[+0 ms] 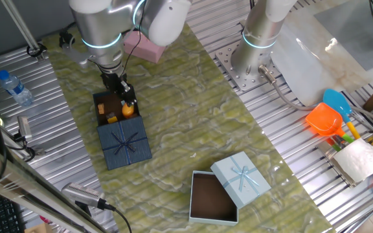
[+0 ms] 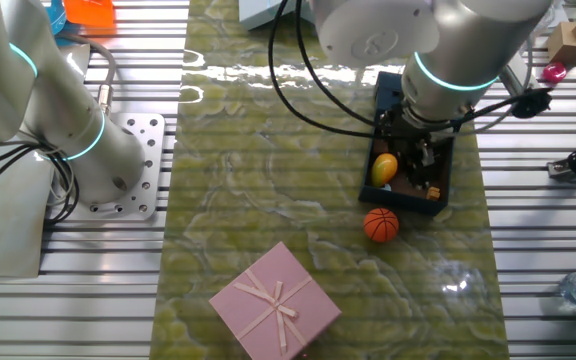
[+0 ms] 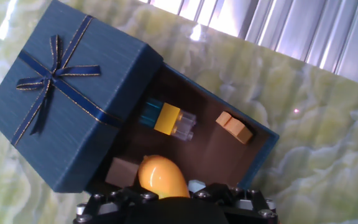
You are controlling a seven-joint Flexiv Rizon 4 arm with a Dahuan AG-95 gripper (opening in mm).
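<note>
A dark blue gift box (image 3: pixel 265 163) stands partly uncovered, its ribboned lid (image 3: pixel 73 74) lying askew over one end. Inside it are an orange-yellow mango-like fruit (image 3: pixel 161 175), a yellow, teal and clear block piece (image 3: pixel 167 118), a small orange-tan block (image 3: pixel 234 127), a brown block (image 3: pixel 122 172) and a partly hidden pale bluish piece (image 3: pixel 196 185). Over the open end my gripper (image 1: pixel 130 101) points down, close to the fruit. In the wrist view its fingertips (image 3: pixel 202 194) lie on either side of the fruit's lower end; whether they grip it cannot be told.
An orange basketball (image 2: pixel 381 225) lies just outside the box. A pink gift box (image 2: pixel 276 303) sits farther off on the green mat. An open, empty light-blue box (image 1: pixel 213 199) has its lid (image 1: pixel 241 178) leaning on it. The mat's middle is clear.
</note>
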